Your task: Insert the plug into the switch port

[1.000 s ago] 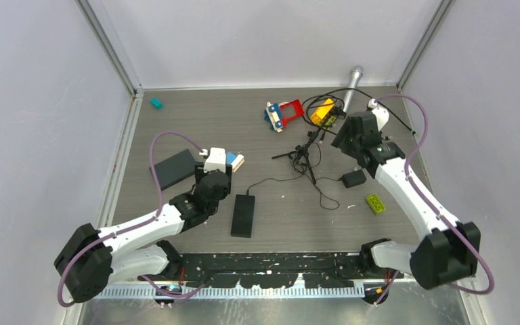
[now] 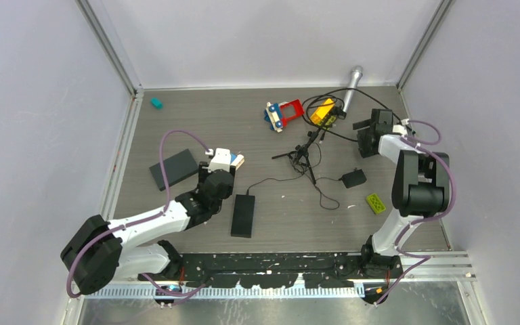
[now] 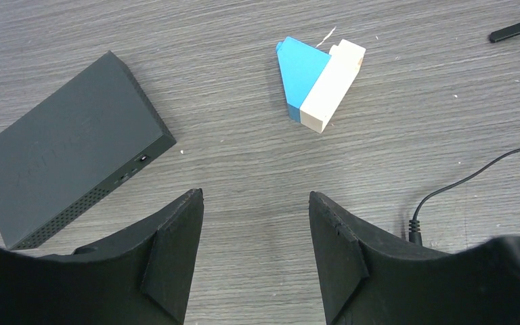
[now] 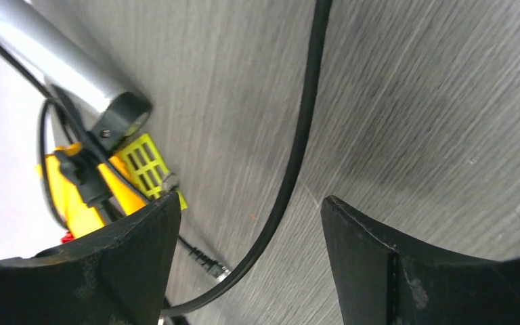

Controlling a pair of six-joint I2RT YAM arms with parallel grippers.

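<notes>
A dark flat box, apparently the switch, lies on the left of the table with a small port on its near edge. My left gripper is open above bare wood to its right, nothing between the fingers. At the table's far right, my right gripper is open too. A thick black cable crosses its view and passes through the space between its fingers, not clamped. A cable's end lies inside the right wrist view, where its metal plug tip shows just beside the left finger.
A blue and cream block lies beyond the left gripper. A second black box has a thin cord attached. A tangled stand, red-blue toy, black adapter and yellow-green brick occupy the middle and right.
My right arm has swung inward at the elbow, its gripper shifting right toward the black cable's end. The left gripper has moved slightly right.
</notes>
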